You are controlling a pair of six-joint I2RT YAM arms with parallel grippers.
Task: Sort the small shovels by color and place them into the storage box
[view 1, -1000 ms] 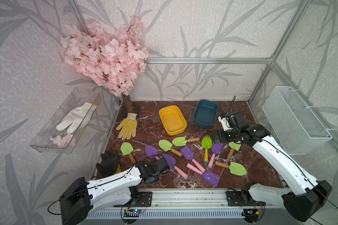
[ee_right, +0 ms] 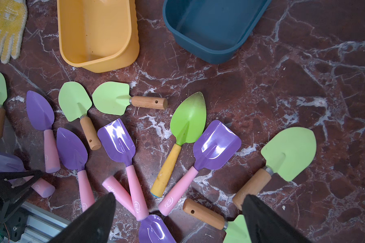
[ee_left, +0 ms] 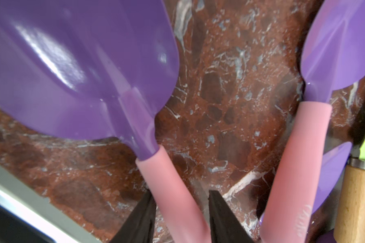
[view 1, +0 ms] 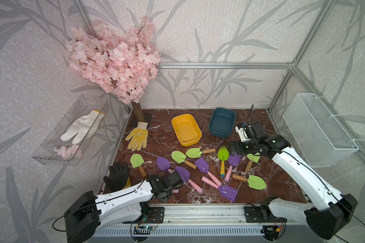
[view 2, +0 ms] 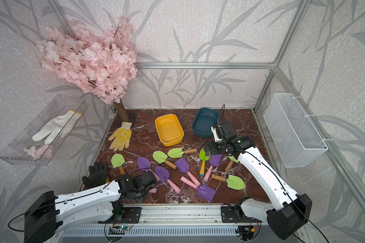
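In the left wrist view, a purple shovel (ee_left: 89, 77) lies with its pink handle (ee_left: 172, 194) between the fingers of my left gripper. The fingers are part open, with a gap on the handle's right. My right gripper is wide open and empty above the right-hand shovels. Below it lie purple shovels with pink handles (ee_right: 217, 145) and green shovels with wooden handles (ee_right: 290, 154). One green shovel (ee_right: 189, 117) has a yellow handle. Behind them stand a yellow box (view 1: 186, 143) and a blue box (view 1: 221, 132), both empty.
A yellow glove (view 1: 137, 137) and a black glove (view 1: 118, 177) lie at the left. A blossom tree (view 1: 137, 111) stands at the back left. Two purple shovels overlap near the front (view 1: 228, 192). The back right of the table is clear.
My left arm has shifted slightly, and a pink handle end now shows beside its gripper. The right arm, the boxes and the other shovels stay where they were.
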